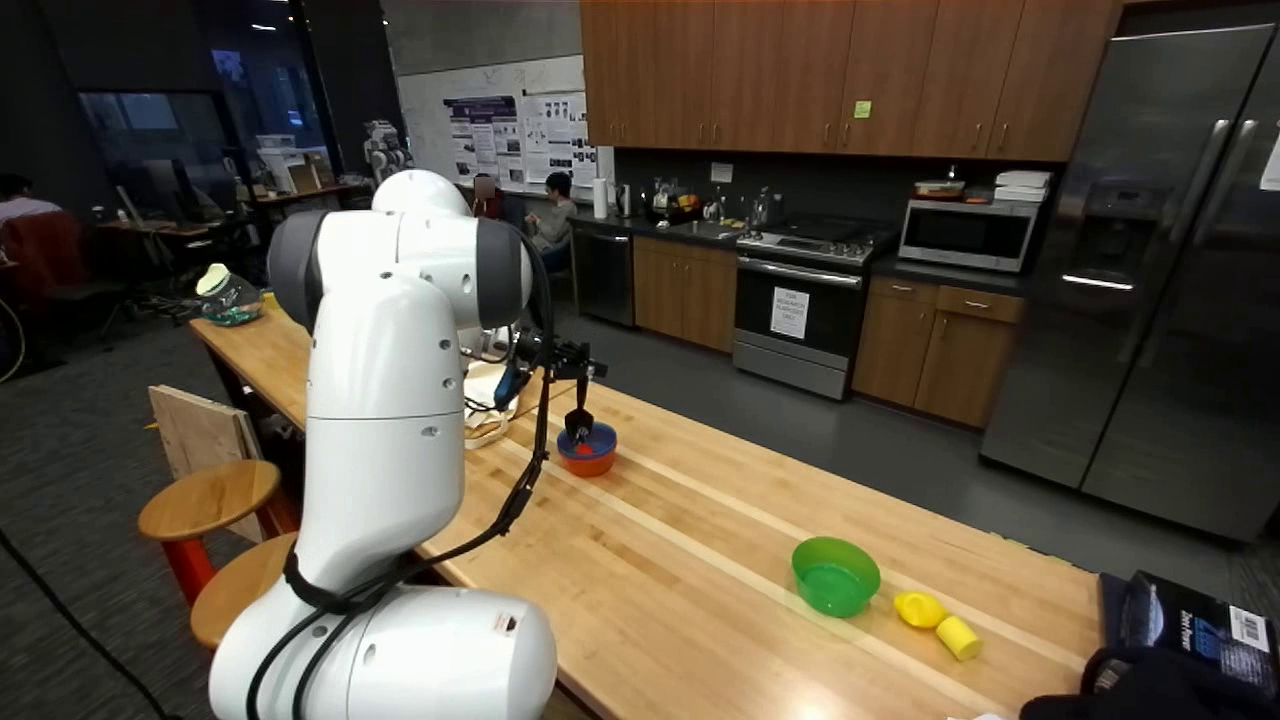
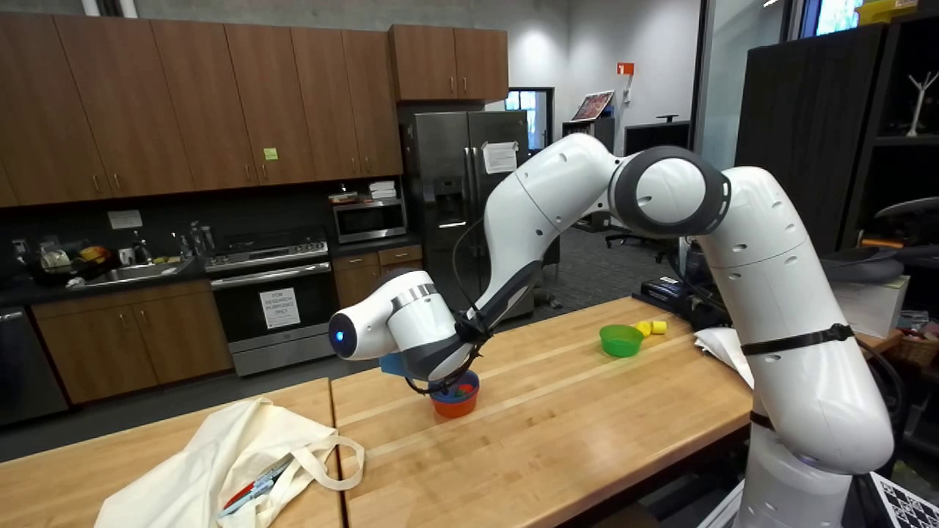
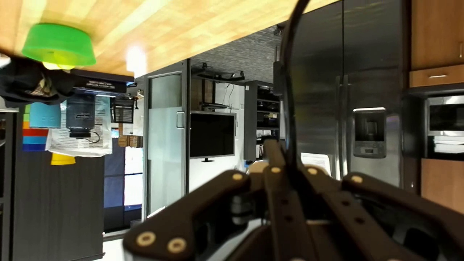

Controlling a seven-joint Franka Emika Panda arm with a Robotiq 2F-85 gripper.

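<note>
My gripper is shut on the thin handle of a black spoon-like utensil. In the wrist view its dark stalk rises from between the fingers towards the tabletop, which appears at the top. The utensil's broad end hangs down inside a blue bowl, which sits in or on a red-orange bowl. Something small and red lies inside. In exterior view 2 the arm's wrist covers part of these bowls. A green bowl stands farther along the table, apart from the gripper.
Beside the green bowl lie a yellow lemon-like object and a yellow cylinder. A cream cloth bag rests across the table's seam. Dark boxes occupy the far end. Bare tabletop lies between the bowls.
</note>
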